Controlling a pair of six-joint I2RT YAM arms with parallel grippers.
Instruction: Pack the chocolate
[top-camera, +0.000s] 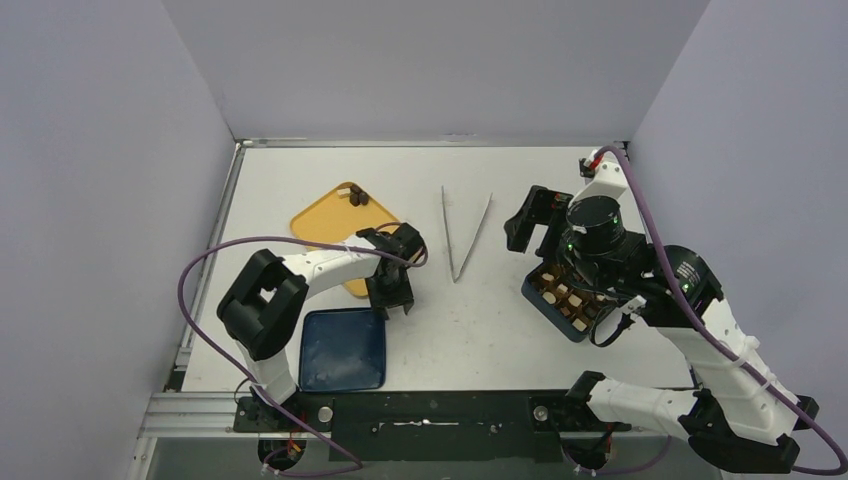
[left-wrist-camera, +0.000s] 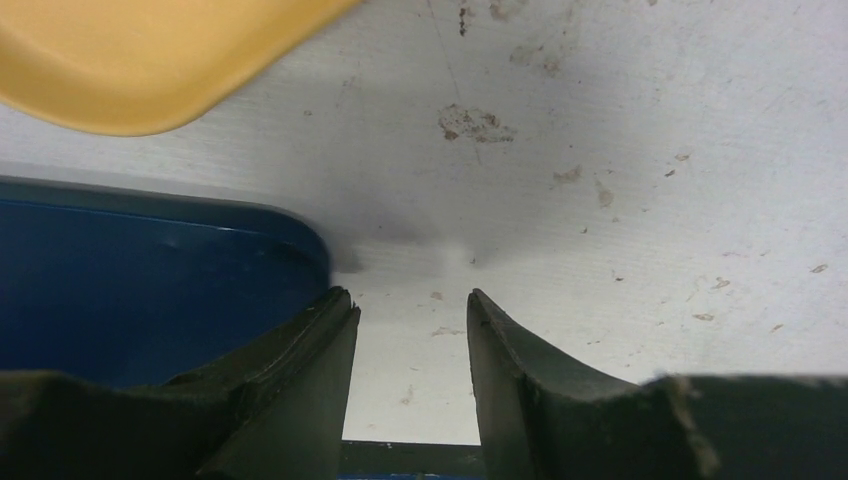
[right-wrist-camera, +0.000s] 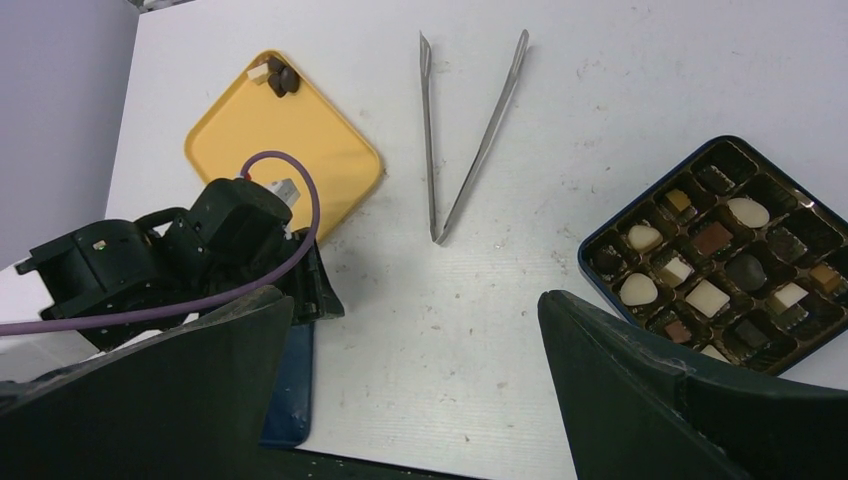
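Observation:
My left gripper hangs at the top right corner of the dark blue tray (top-camera: 342, 355), fingertips apart with nothing between them. On the yellow tray (top-camera: 320, 215) sit a few dark chocolates and a pale piece (right-wrist-camera: 258, 74) at its far end. The compartmented box (right-wrist-camera: 635, 191), holding several dark, white and brown chocolates, lies on the right, partly hidden by my right arm in the top view. My right gripper (top-camera: 532, 220) is held high beside that box, open and empty, its wide-set fingers framing the table in the right wrist view.
Metal tongs (top-camera: 460, 245) lie at the middle back, between the yellow tray and the box. The table in front of them is clear. Grey walls stand on both sides and at the back.

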